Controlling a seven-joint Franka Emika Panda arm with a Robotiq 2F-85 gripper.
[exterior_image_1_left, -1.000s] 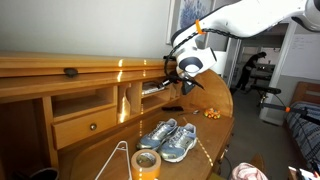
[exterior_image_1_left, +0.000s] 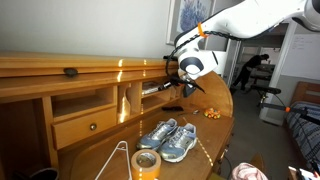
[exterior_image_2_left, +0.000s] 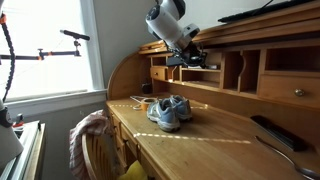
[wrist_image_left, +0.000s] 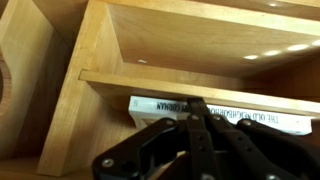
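In the wrist view, my gripper is shut in front of a white book (wrist_image_left: 270, 120) lying flat in a cubby under a wooden shelf board (wrist_image_left: 190, 90). Printed lettering runs along the book's spine, and the dark fingers cover part of it. No object shows between the fingers; whether they touch the spine I cannot tell. Exterior view 1 has the gripper (exterior_image_1_left: 176, 84) at the far end of the desk hutch, close to its cubbies. From the other side, the gripper (exterior_image_2_left: 178, 62) is likewise up against the hutch.
A pair of grey-blue sneakers (exterior_image_1_left: 178, 143) stands on the desk beside a roll of tape (exterior_image_1_left: 146, 162). Orange items (exterior_image_1_left: 212, 113) lie farther back. Near the front in exterior view 2 are a black case (exterior_image_2_left: 278, 133) and bare desktop (exterior_image_2_left: 205, 155).
Over the past second the arm has shifted slightly by the cubbies. The sneakers and other desk items have stayed put.
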